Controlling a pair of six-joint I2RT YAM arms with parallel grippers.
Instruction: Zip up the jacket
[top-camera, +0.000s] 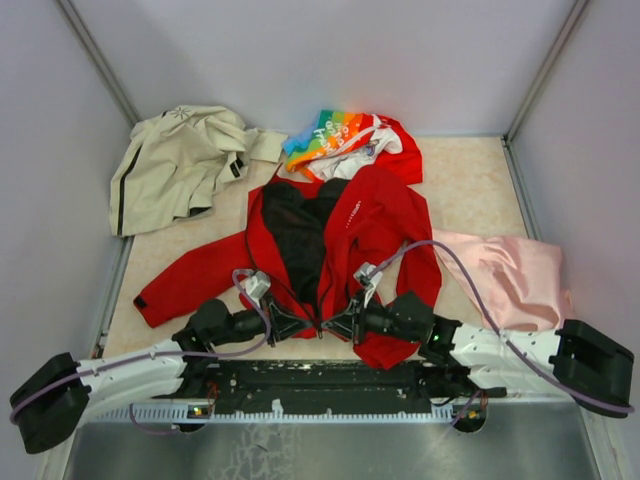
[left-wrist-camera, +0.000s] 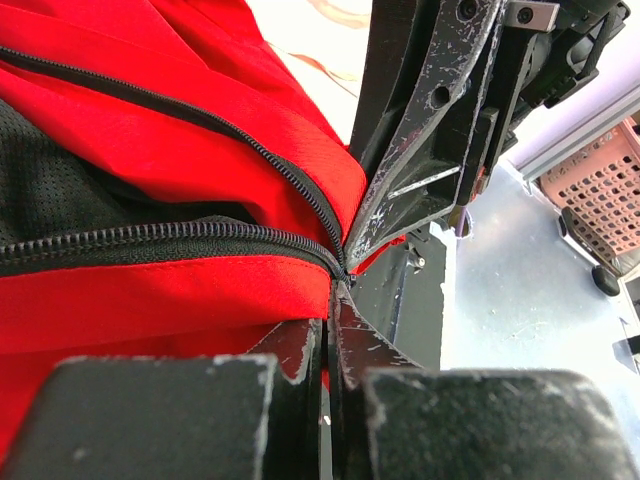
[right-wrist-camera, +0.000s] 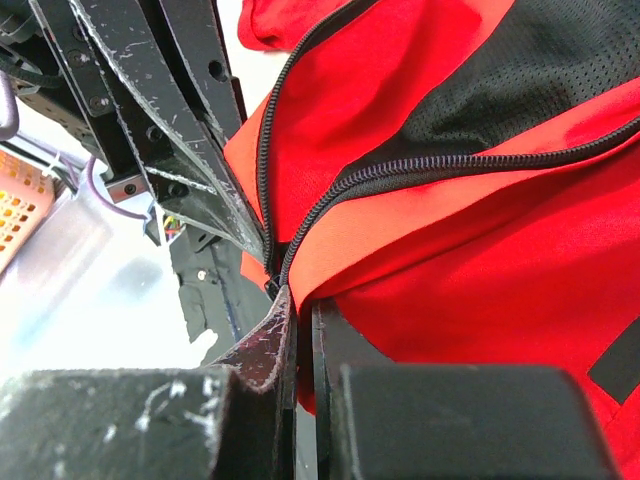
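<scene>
The red jacket (top-camera: 215, 270) lies spread open on the table, its black mesh lining (top-camera: 292, 235) exposed. Its two rows of zipper teeth run down to the front hem and meet there. At that hem, my left gripper (top-camera: 310, 323) and my right gripper (top-camera: 331, 323) face each other almost tip to tip. In the left wrist view, the fingers are shut at the lower end of the zipper (left-wrist-camera: 170, 235), with red cloth between them. The right wrist view shows the other fingers likewise shut on red cloth beside the zipper's end (right-wrist-camera: 282, 270). The slider cannot be made out clearly.
A beige garment (top-camera: 185, 165) lies at the back left, and a rainbow-and-red cloth (top-camera: 345, 145) sits behind the jacket. Pink cloth (top-camera: 510, 280) covers the right side. Bare table (top-camera: 465, 185) shows at the back right.
</scene>
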